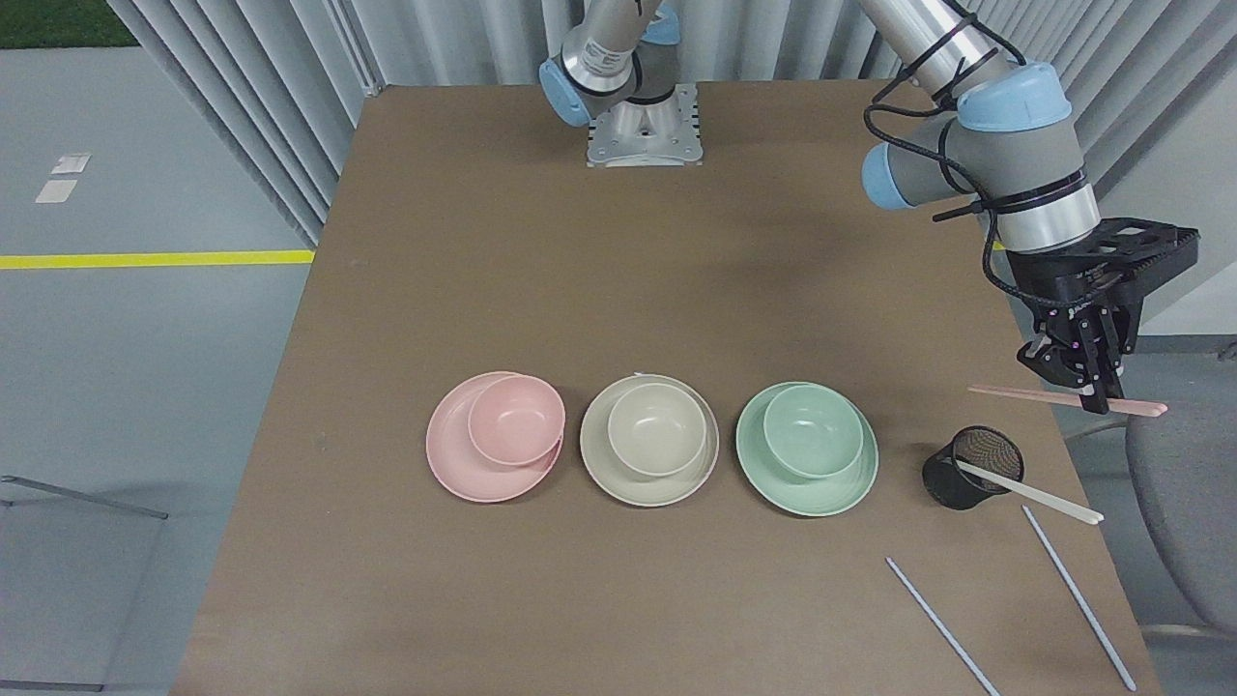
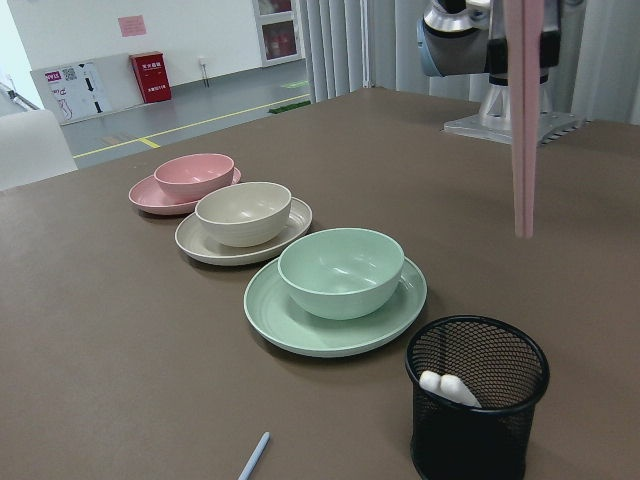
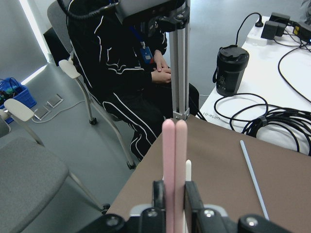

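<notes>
My gripper (image 1: pixel 1096 389) is shut on pink chopsticks (image 1: pixel 1138 407), which it holds upright, tips down, above the table's right edge, just behind the black mesh cup (image 1: pixel 953 476); in the left view they (image 2: pixel 523 120) hang high above the cup. In the wrist view the pink pair (image 3: pixel 174 160) stands between the fingers. White chopsticks (image 1: pixel 1044 497) rest in the cup, which appears upright in the left view. Pink (image 1: pixel 516 420), cream (image 1: pixel 656 428) and green (image 1: pixel 813 429) bowls sit on matching plates. Two pale sticks (image 1: pixel 941 626) lie apart on the table at the front right.
The table's (image 1: pixel 580 267) back and front left are clear. My arm's base (image 1: pixel 644 139) stands at the back. A chair (image 1: pixel 1183 510) is beside the right edge; the wrist view shows a seated person (image 3: pixel 121 77) and a white side table (image 3: pixel 291 82) with cables.
</notes>
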